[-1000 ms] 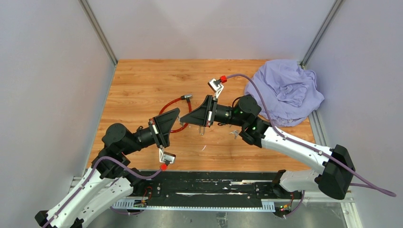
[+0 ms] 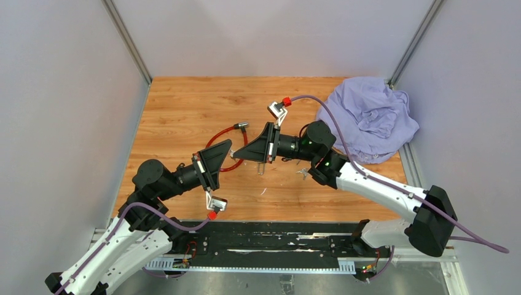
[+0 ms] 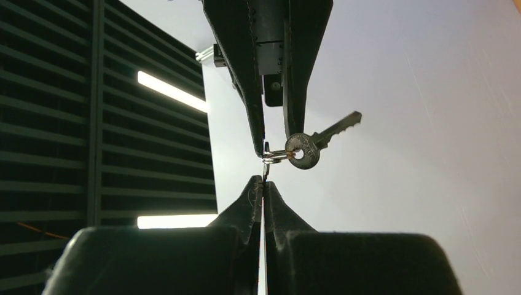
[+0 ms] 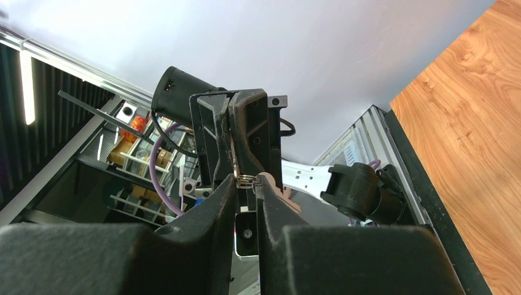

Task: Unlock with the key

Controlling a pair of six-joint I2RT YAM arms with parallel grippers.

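My left gripper is shut on a thin key (image 4: 233, 150), whose edge shows between its fingers in the right wrist view. From that key a coiled metal ring (image 4: 247, 181) reaches between the fingertips of my right gripper, which is shut on the ring. A second, toothed key (image 3: 335, 129) hangs from the ring beside the right fingers (image 3: 296, 104). The two grippers meet tip to tip above the table in the top view. Under them lies a red cable lock (image 2: 220, 134) with a silver lock head (image 2: 241, 125).
A metal shackle-like piece (image 2: 261, 169) and a small bunch of keys (image 2: 303, 173) lie on the wooden table (image 2: 203, 98), near the right arm. A crumpled lilac cloth (image 2: 372, 117) fills the back right corner. The table's back left is clear.
My right gripper is now slightly to the left of where it was a second ago. The left arm has not visibly moved.
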